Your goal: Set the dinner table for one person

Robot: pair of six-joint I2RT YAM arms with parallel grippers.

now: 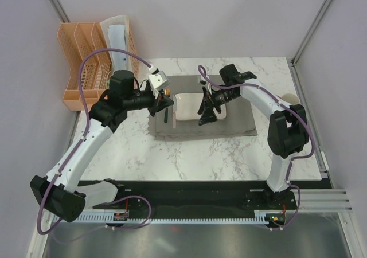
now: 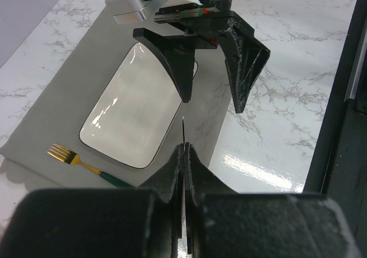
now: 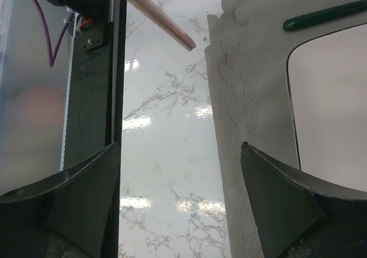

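Note:
A pale tray-like plate (image 1: 188, 106) lies on the grey placemat (image 1: 200, 133); it shows partly hidden by my right gripper in the left wrist view (image 2: 132, 103). Left of it rests a fork with gold tines (image 2: 63, 153) and a green handle (image 3: 327, 16). My left gripper (image 1: 169, 104) is shut on a thin knife, seen edge-on (image 2: 183, 133), whose pinkish end (image 3: 155, 14) hangs down above the placemat's left part. Over the plate's right half, my right gripper (image 1: 207, 113) stands open, empty, facing the knife with a gap between them (image 3: 180, 148).
An orange rack (image 1: 73, 100) with a pale upright item (image 1: 117, 40) fills the back left. A light cup (image 1: 291, 99) stands at the far right, partly behind the right arm. Bare marble (image 1: 189, 160) lies in front of the placemat.

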